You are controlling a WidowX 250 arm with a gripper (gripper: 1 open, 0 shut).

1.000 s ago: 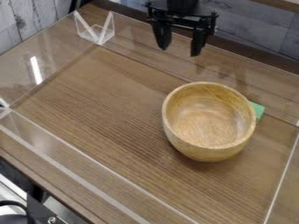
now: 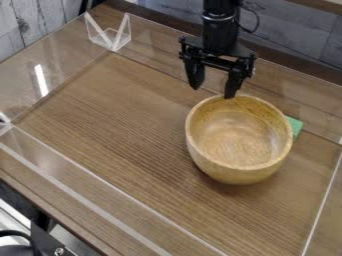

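A large tan wooden bowl [image 2: 238, 150] sits right of centre on the wooden table [image 2: 107, 140]. My black gripper [image 2: 214, 78] hangs just beyond the bowl's back rim, its two fingers spread apart, with nothing visible between them. A small green object [image 2: 293, 126] lies at the bowl's right, partly hidden behind it.
A clear plastic V-shaped object [image 2: 110, 32] stands at the back left. The left and front of the table are clear. A dark edge borders the table at the upper left and lower left.
My gripper has moved toward the front and down, closer to the bowl's back rim. The bowl and green object have not moved.
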